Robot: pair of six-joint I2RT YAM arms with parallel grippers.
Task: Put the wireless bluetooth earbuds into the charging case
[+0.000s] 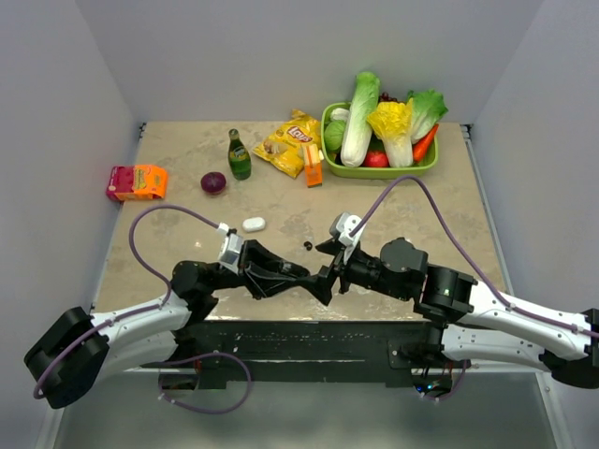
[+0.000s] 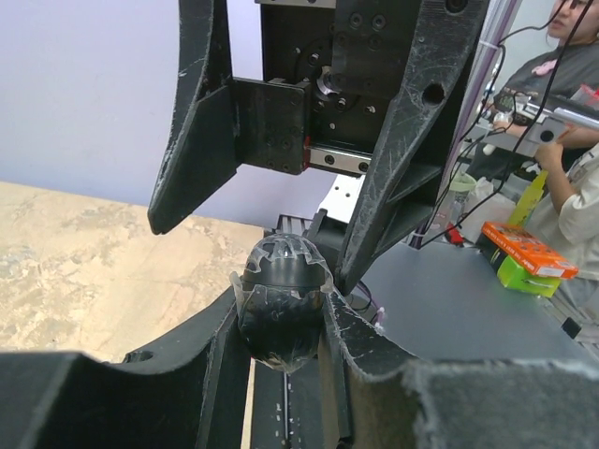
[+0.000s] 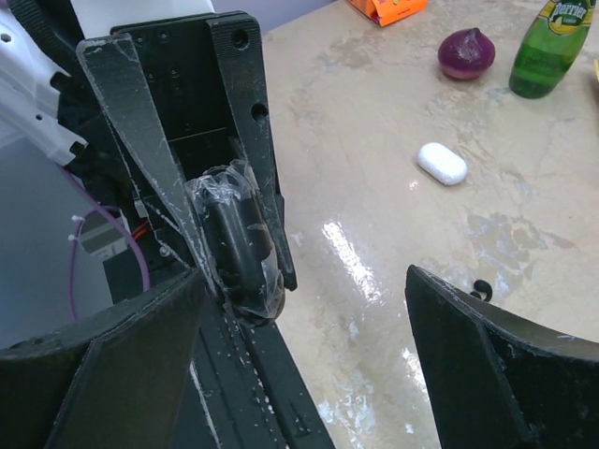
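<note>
My left gripper (image 1: pixel 290 276) is shut on a black charging case (image 2: pixel 284 299) wrapped in clear film, held upright between its fingertips, as the left wrist and right wrist views show. My right gripper (image 1: pixel 328 267) stands open beside the case, its fingers (image 3: pixel 480 355) apart, with nothing seen between them. A small black earbud (image 1: pixel 308 245) lies on the table above the grippers in the top view. A white oval object (image 1: pixel 254 224) lies to its left.
Behind are an onion (image 1: pixel 213 182), a green bottle (image 1: pixel 239 159), a chips bag (image 1: pixel 281 140), an orange carton (image 1: pixel 313 168), a green vegetable basket (image 1: pixel 374 171) and snack boxes (image 1: pixel 137 182). The table's middle is mostly clear.
</note>
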